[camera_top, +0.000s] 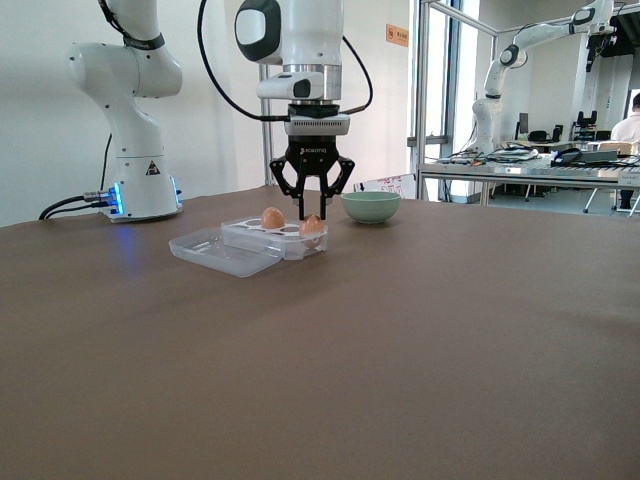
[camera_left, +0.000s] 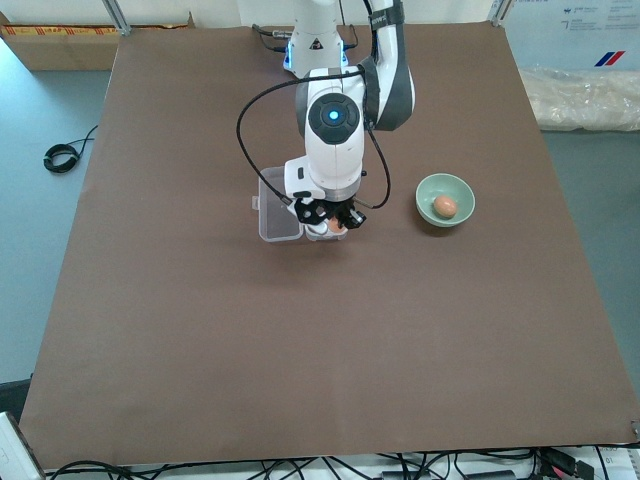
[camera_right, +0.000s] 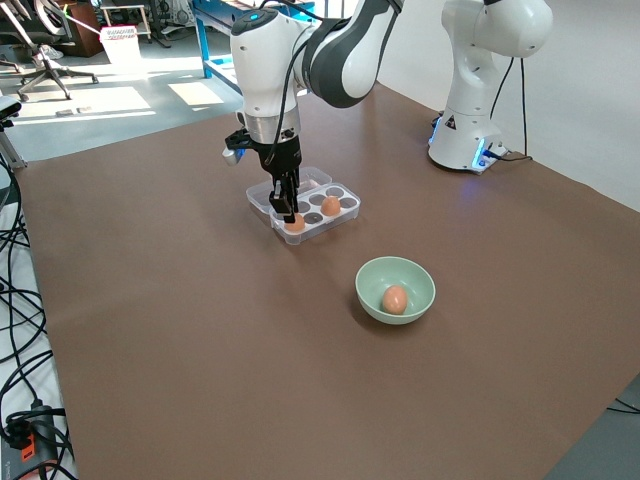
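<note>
The black gripper (camera_top: 312, 208) points straight down over the clear egg carton (camera_top: 247, 233), its fingertips at the near egg (camera_top: 312, 229); whether it grips that egg I cannot tell. A second egg (camera_right: 330, 206) sits in the carton, whose clear lid (camera_left: 278, 222) lies open beside it. The pale green bowl (camera_left: 445, 180) stands apart to the right in the left camera view and holds one egg (camera_right: 395, 298). In the left camera view the arm hides most of the carton.
The brown table (camera_left: 330, 350) is clear around the carton and bowl. The white robot base (camera_right: 462, 145) stands at the back. Cables run along one table edge, outside the top surface.
</note>
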